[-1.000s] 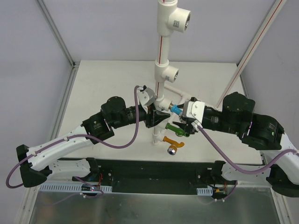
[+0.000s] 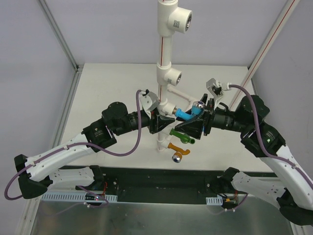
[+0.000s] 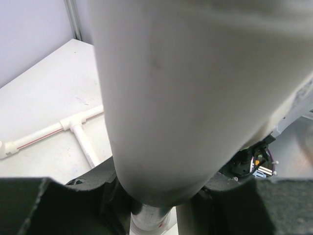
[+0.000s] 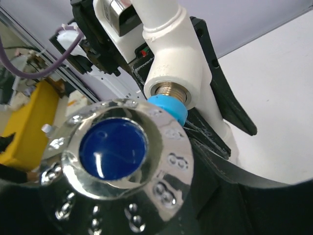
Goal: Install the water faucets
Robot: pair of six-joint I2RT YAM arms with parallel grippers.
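My left gripper (image 2: 164, 121) is shut on the white pipe (image 3: 171, 98), whose body fills much of the left wrist view. Beside that grip, the blue faucet (image 2: 183, 115) joins a side socket of the pipe. In the right wrist view its brass thread (image 4: 171, 90) partly shows at the socket (image 4: 155, 81). The faucet's chrome knob (image 4: 166, 147), with a dark blue cap (image 4: 113, 149), looms close to the camera. My right gripper (image 2: 198, 116) is open around the faucet, its fingers spread apart; contact cannot be told. Below are a green faucet (image 2: 182, 136) and an orange faucet (image 2: 178, 148) on the pipe.
Higher up the pipe are two open sockets, an upper one (image 2: 182, 20) and a lower one (image 2: 173, 77). A second white pipe (image 2: 261, 44) slants at the right. The white board (image 2: 112, 83) behind is mostly bare.
My right wrist has turned and shifted, bringing the blue faucet's knob into clear view from above. The upright pipe and my left gripper have drifted slightly left.
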